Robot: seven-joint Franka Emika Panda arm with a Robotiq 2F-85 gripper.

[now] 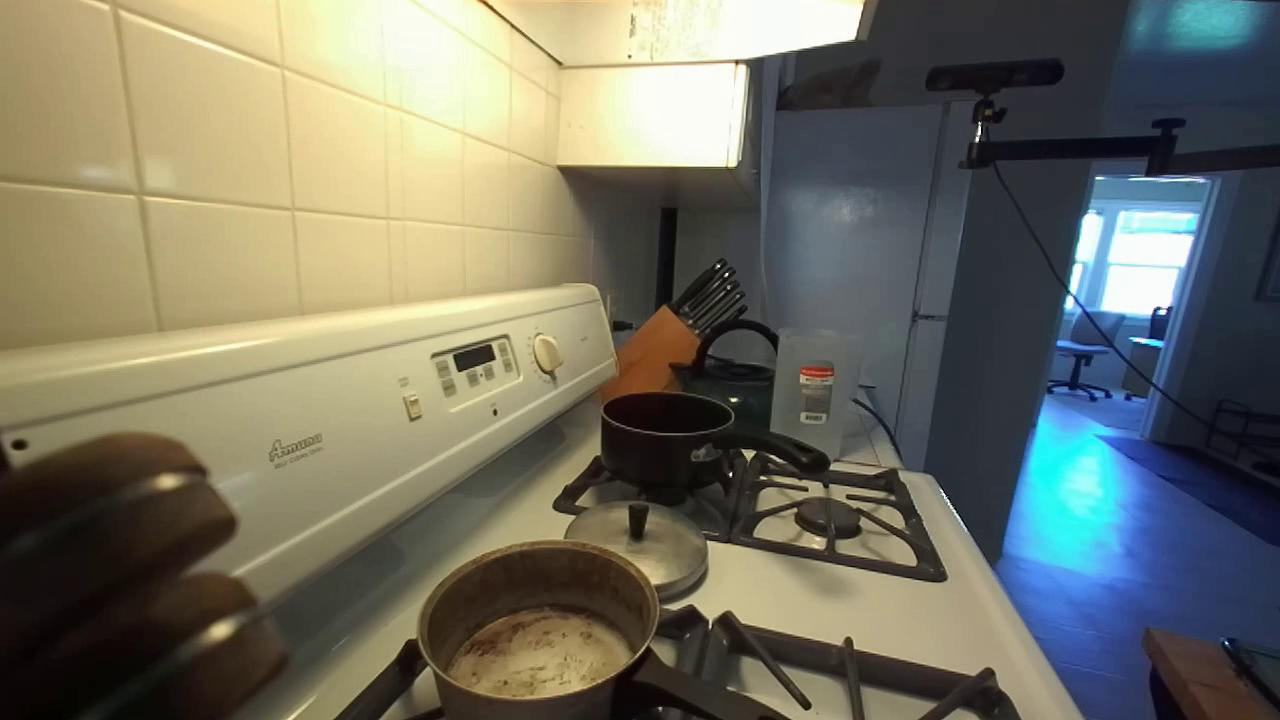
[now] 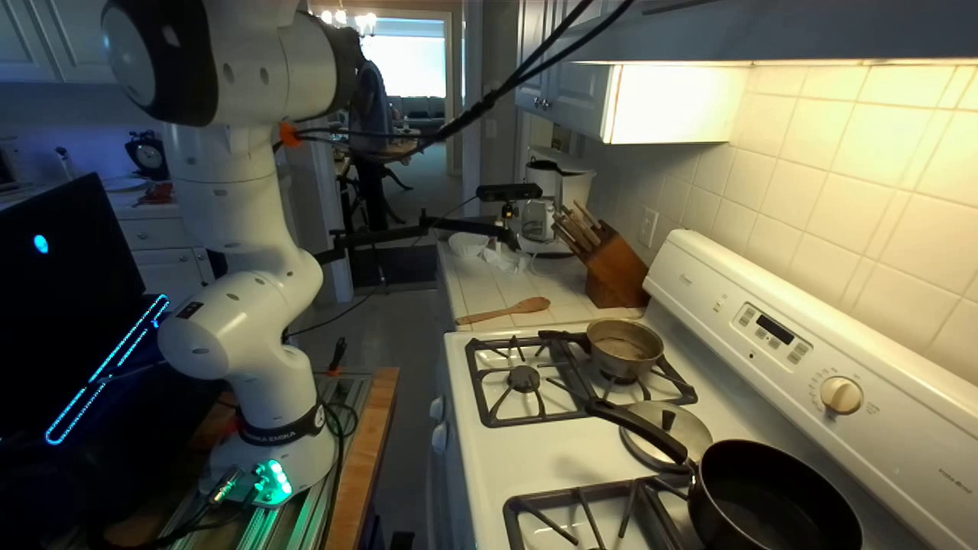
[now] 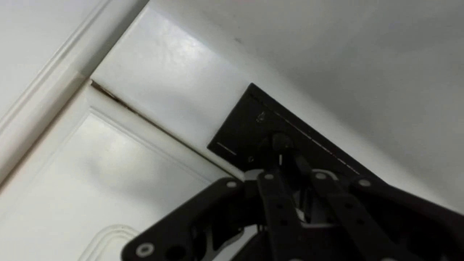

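In the wrist view, my gripper is at a black rectangular panel (image 3: pixel 235 130) on a white surface. Its dark fingers are close together, shut on a small round dark knob (image 3: pixel 281 141) on that panel. Shadow hides the exact contact. Neither exterior view shows the gripper; only the white arm (image 2: pixel 266 229) appears, rising out of the top of exterior view 2.
A white panelled door (image 3: pixel 117 161) lies beside the black panel. Below on the stove are a black pot (image 1: pixel 663 438), a worn saucepan (image 1: pixel 540 636) and a metal lid (image 1: pixel 654 552). A knife block (image 2: pixel 616 266) stands on the counter behind.
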